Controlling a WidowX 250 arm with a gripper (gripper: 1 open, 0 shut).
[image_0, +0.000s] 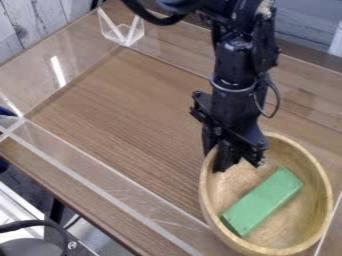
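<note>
My black gripper is shut on the far-left rim of a tan round bowl at the lower right. A green rectangular block lies inside the bowl, tilted diagonally. The fingertips are partly hidden by the dark gripper body and the rim.
The wooden tabletop is mostly clear to the left and behind. Clear plastic strips run along its left and front edges. A small clear triangular piece stands at the back left, and a dark cable curves at the lower left.
</note>
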